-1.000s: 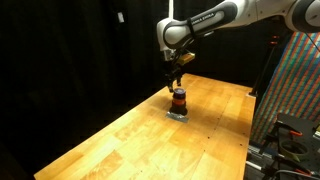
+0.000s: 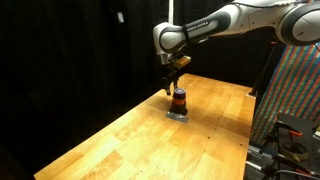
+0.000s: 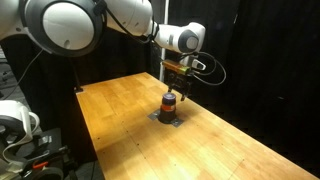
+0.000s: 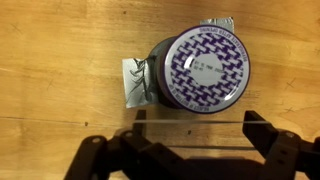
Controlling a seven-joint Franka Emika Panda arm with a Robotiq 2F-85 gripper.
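A dark, round stack [image 2: 178,104] with an orange-red band stands upright on the wooden table in exterior view 1. In exterior view 2 the same stack [image 3: 168,106] shows. From above, the wrist view shows its round purple-and-white patterned top [image 4: 207,68], with printed text at the centre. My gripper is open, its fingers spread wide with nothing between them. The stack's top appears just beyond the fingertips in the wrist view. In exterior view 1 the gripper [image 2: 172,90] hangs close to the upper part of the stack, on its far left side.
Silver tape [image 4: 138,82] lies on the table at the foot of the stack. The wooden table [image 2: 110,145] is otherwise clear around it. A dark curtain [image 2: 80,60] hangs behind the table.
The arm and gripper have shifted a little to the left in exterior view 1. The stack stands where it was.
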